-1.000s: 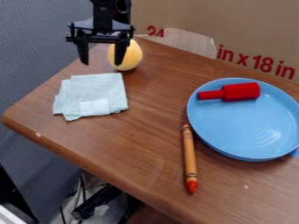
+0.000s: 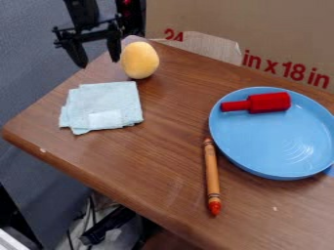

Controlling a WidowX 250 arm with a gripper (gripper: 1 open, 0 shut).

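The black gripper (image 2: 92, 51) hangs at the top left, above and left of a round yellow object (image 2: 141, 61) on the wooden table. Its two fingers are spread apart and it is open, with nothing seen between them. A light blue folded cloth (image 2: 100, 106) lies on the left of the table. A blue plate (image 2: 272, 145) on the right holds a red cylindrical object with a handle (image 2: 269, 103). An orange crayon (image 2: 213, 177) lies beside the plate, pointing to the front.
A cardboard box (image 2: 274, 34) stands behind the table (image 2: 156, 166). The table's left edge drops to a grey floor area with cables. The centre of the table is clear.
The gripper has moved left and a little up, away from the yellow object. The objects on the table look unchanged.
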